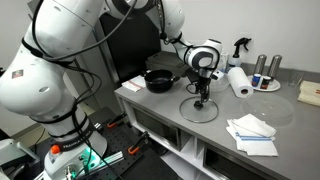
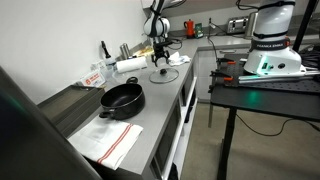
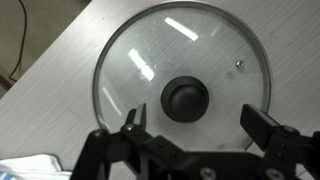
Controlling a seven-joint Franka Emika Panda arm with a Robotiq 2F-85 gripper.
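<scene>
A round glass lid with a metal rim and a black knob lies flat on the grey counter. In the wrist view the knob sits a little above the space between my fingers, which are spread wide at the lower edge. My gripper points down over the lid in the first exterior view, open and with nothing visible between its fingers. The gripper partly hides the knob there. Left of the lid stands a black pot, uncovered in the second exterior view, where the pot is nearest.
White cloths lie to the right of the lid, near a clear round lid or plate. A paper roll and several canisters line the back. Another cloth lies beside the pot. Bare counter surrounds the lid's front right.
</scene>
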